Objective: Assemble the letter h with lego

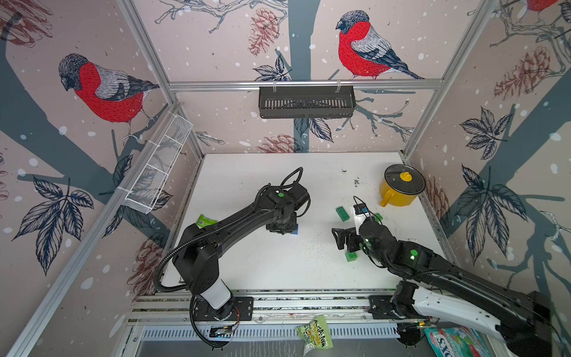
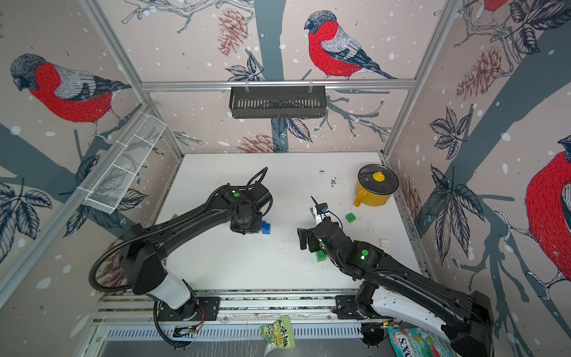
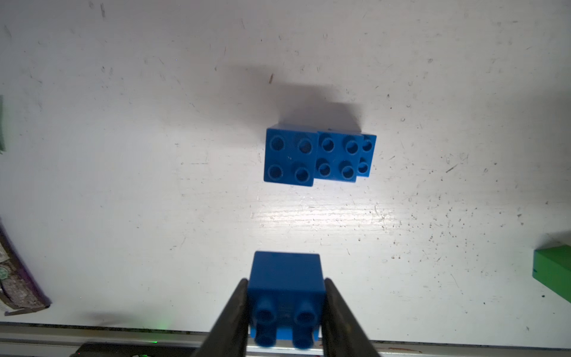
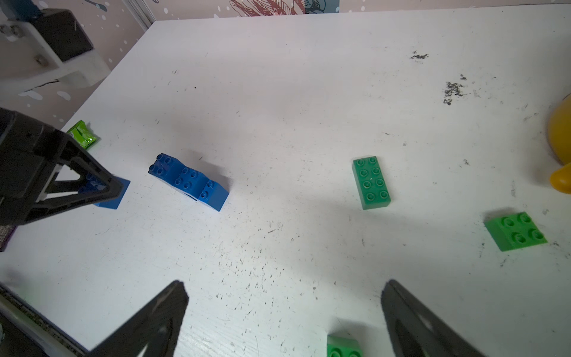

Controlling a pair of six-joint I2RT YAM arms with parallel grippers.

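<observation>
My left gripper is shut on a blue brick (image 3: 285, 267), held above the table. In the left wrist view, three blue bricks (image 3: 290, 156) lie joined in a stepped row ahead of it; the right wrist view shows this row (image 4: 187, 181) beside the left gripper. My right gripper is open with nothing between its fingers, over the right half of the table. Green bricks lie near it: a long one (image 4: 370, 181), a shorter one (image 4: 514, 232) and one at the lower edge (image 4: 343, 348).
A yellow pot (image 1: 393, 193) stands at the back right. A green packet (image 4: 81, 134) lies on the left side. The back middle of the table (image 4: 285, 71) is clear.
</observation>
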